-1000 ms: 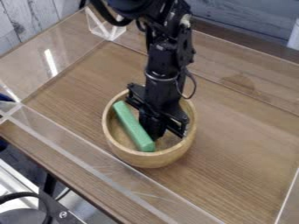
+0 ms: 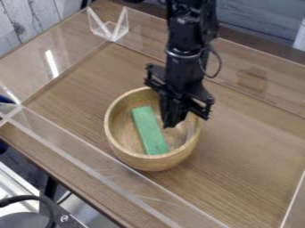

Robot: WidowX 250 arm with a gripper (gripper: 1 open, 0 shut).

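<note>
A round light-wooden bowl (image 2: 123, 147) sits on the table in the middle, with a green bar (image 2: 149, 131) lying inside it, running from upper left down to the front. The black arm reaches down from the top, and its gripper (image 2: 177, 118) is over the back right of the bowl, apart from the green bar. The gripper looks shut, with nothing seen between its fingers, though the tips are dark and hard to make out.
A clear plastic piece (image 2: 109, 23) stands at the back left of the wooden table. Black cables and part of a base are at the lower left. The table right of the bowl is clear.
The gripper has risen and moved toward the back right of the bowl. The green bar has shifted and turned a little inside the bowl.
</note>
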